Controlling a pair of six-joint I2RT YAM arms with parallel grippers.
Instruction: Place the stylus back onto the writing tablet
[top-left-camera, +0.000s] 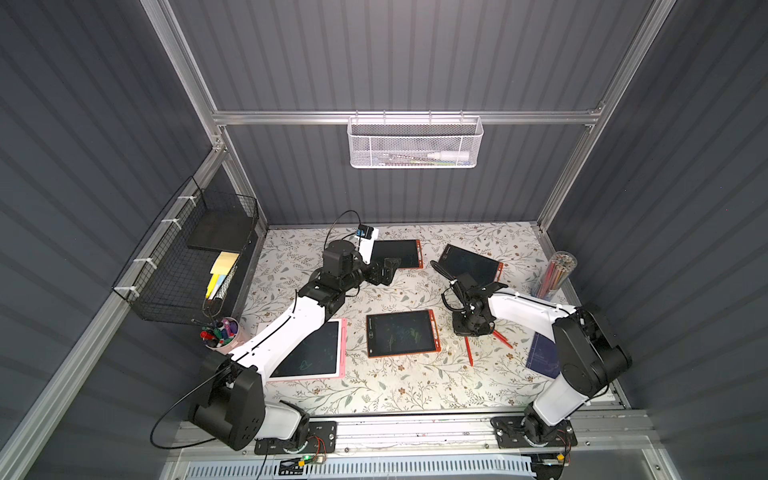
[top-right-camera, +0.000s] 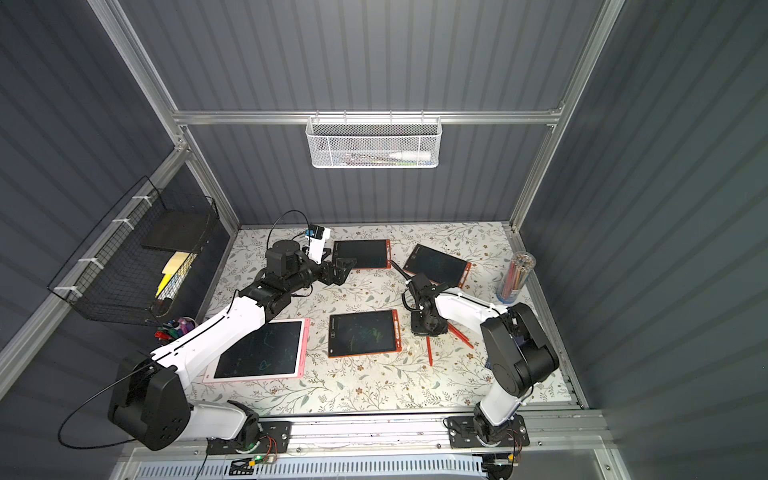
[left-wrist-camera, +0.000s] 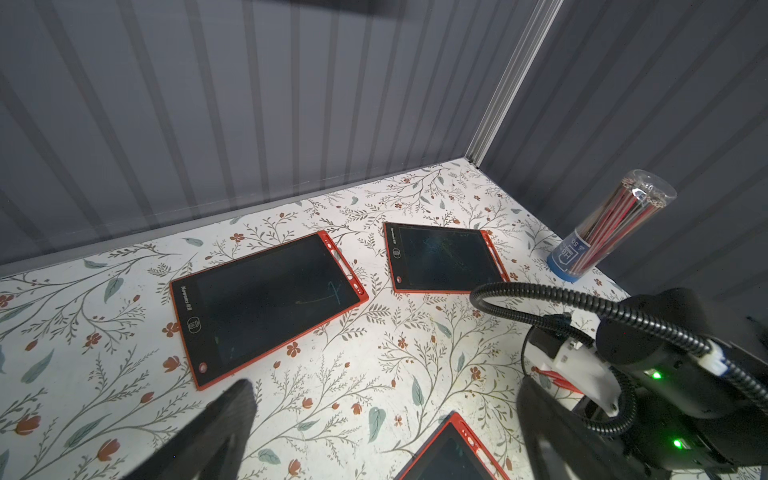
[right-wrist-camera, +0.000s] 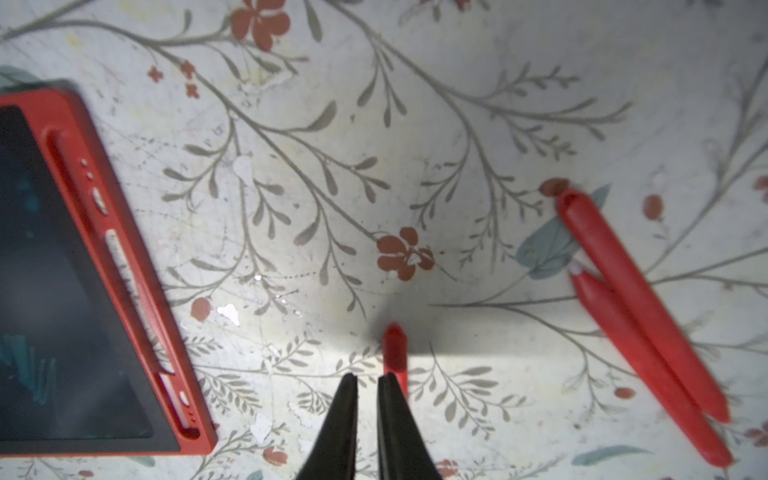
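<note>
My right gripper is shut on nothing, held above a thin red stylus (right-wrist-camera: 394, 352) on the table. In the top left view the stylus (top-left-camera: 469, 352) sticks out toward the front from under the right gripper. Just left of it lies a red-framed writing tablet (top-left-camera: 400, 333). In the right wrist view that tablet's red edge (right-wrist-camera: 120, 264) shows a long slot with no stylus visible in it. My left gripper is open and empty over the table's back left; its blurred fingers (left-wrist-camera: 200, 432) stand wide apart.
Two more red styluses (right-wrist-camera: 640, 320) lie side by side on the right. Other red-framed tablets (top-left-camera: 470, 264) lie at the back, and a pink tablet (top-left-camera: 343, 352) is at front left. A clear jar (top-left-camera: 552, 276) stands far right, near a blue notebook (top-left-camera: 544, 356).
</note>
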